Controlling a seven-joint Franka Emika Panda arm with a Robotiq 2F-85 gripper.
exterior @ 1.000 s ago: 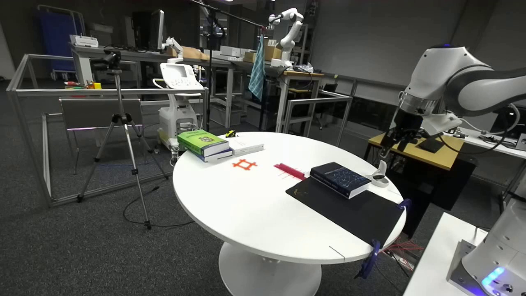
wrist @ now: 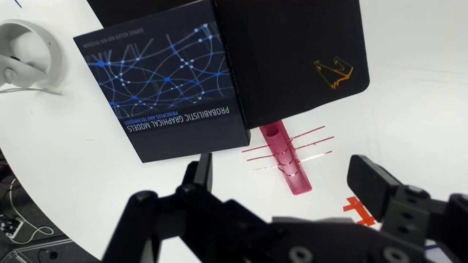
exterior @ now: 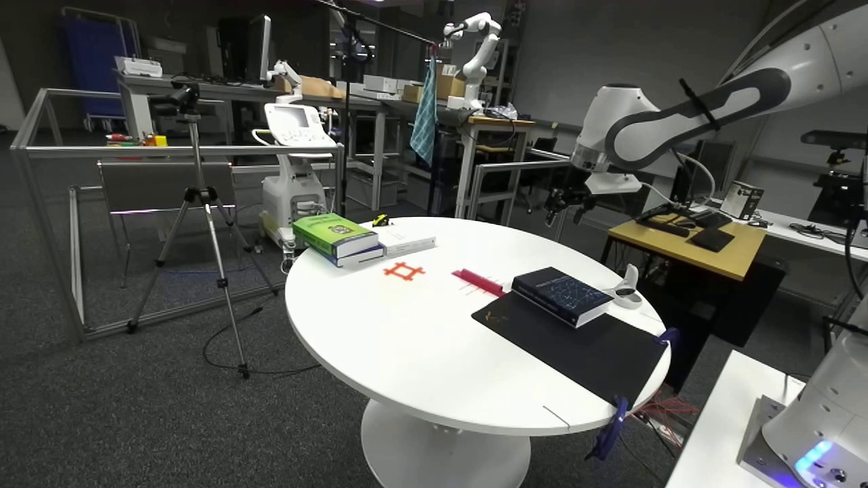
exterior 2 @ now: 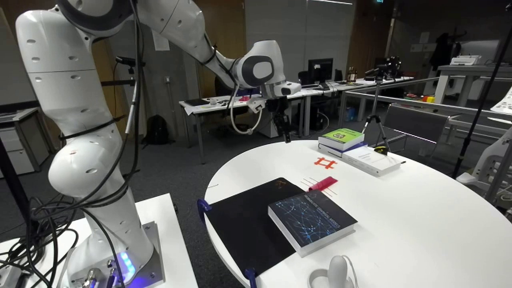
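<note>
My gripper is open, its two fingers standing wide apart in the wrist view with nothing held between them. In exterior view 1 the gripper (exterior: 565, 215) hangs well above the round table. A dark book (wrist: 166, 83) with a blue network cover lies flat, partly on a black mat (wrist: 294, 52). Close by the mat's edge lies a narrow pink channel-shaped piece (wrist: 287, 164), with thin lines crossing it. Orange tape marks (exterior: 404, 271) form a square on the table. Beyond them a green book (exterior: 335, 235) rests on a blue one (exterior: 358, 257), beside a white book (exterior: 404, 240).
A white ring-handled controller (exterior 2: 337, 273) sits near the table edge by the dark book. Blue clamps (exterior 2: 203, 206) grip the mat at the rim. A small yellow-black item (exterior 2: 381, 150) is behind the white book. The white tabletop (exterior: 390, 341) has broad clear space.
In exterior view 1 the arm and gripper have moved left and somewhat higher, away from above the controller side. The books, mat and pink piece have not moved.
</note>
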